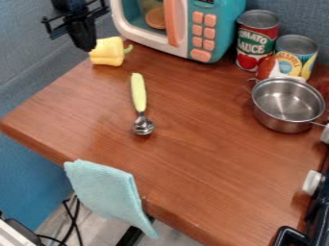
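Observation:
My gripper point(80, 38) is at the top left, raised just left of a pale yellow object point(110, 55) at the table's back left corner; I cannot tell whether it is open or shut. A scoop with a yellow handle point(139, 93) lies on the wooden table point(193, 173). A light blue cloth point(110, 192) drapes over the front left edge. A steel pot point(288, 102) stands at the right.
A toy microwave point(182, 24) stands at the back, beside two cans point(256, 38). A dark appliance with white knobs point(295, 231) borders the right edge. The middle of the table is clear except for the scoop.

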